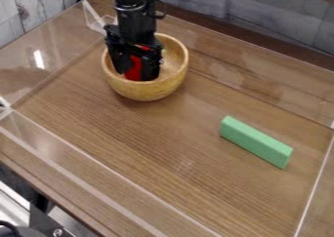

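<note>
The black gripper (135, 48) reaches down from the top into a tan wooden bowl (164, 86) in the upper middle, its fingers around a red object (137, 62) inside. The dark fingers partly cover the red object, so whether they are closed on it is unclear.
A green block (256, 141) lies on the wooden table (144, 168) to the right. The front and middle of the table are clear. A pale wall stands at the top left, beside the table's edge.
</note>
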